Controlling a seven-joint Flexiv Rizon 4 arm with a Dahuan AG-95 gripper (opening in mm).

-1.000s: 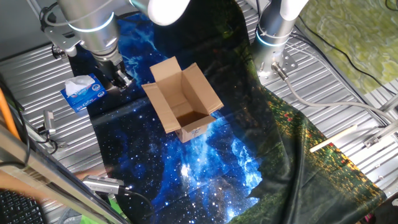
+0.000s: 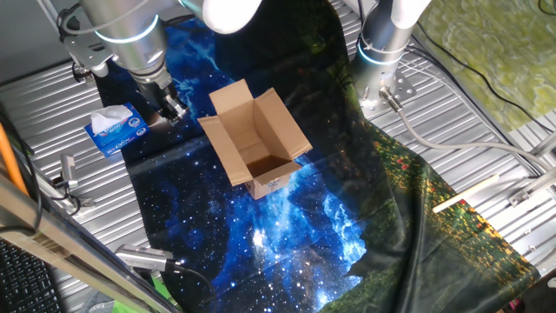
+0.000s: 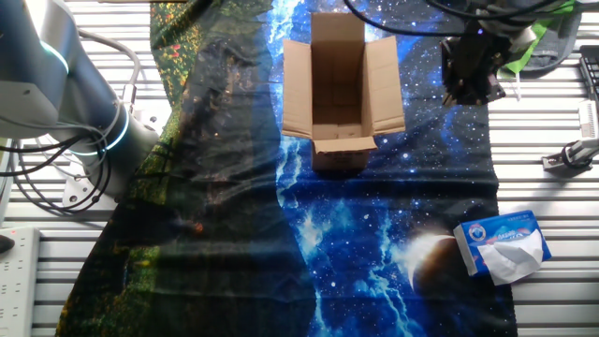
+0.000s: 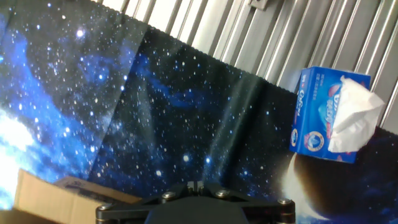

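Observation:
An open cardboard box (image 2: 256, 139) stands upright on the cloth, its flaps spread and the part of its inside that shows empty. In the wrist view only a corner of this box (image 4: 68, 200) enters at the lower left. My gripper has its two fingertips together, nothing visible between them. From the side, the gripper (image 2: 178, 116) hangs between the box and a blue tissue box (image 2: 117, 130), apart from both. White tissue sticks out of the tissue box (image 4: 329, 115), which lies at the right of the wrist view.
A dark cloth with a galaxy print (image 3: 402, 206) covers the middle of the ribbed metal table (image 3: 552, 290). My arm's base (image 3: 103, 140) stands at one side with loose cables. A small device (image 2: 143, 257) sits near the cloth's edge. Much of the cloth is bare.
A blurred hand or forearm at the lower left of exterior view 1 one second ago is gone. The gripper has shifted at most very slightly; both boxes stay put.

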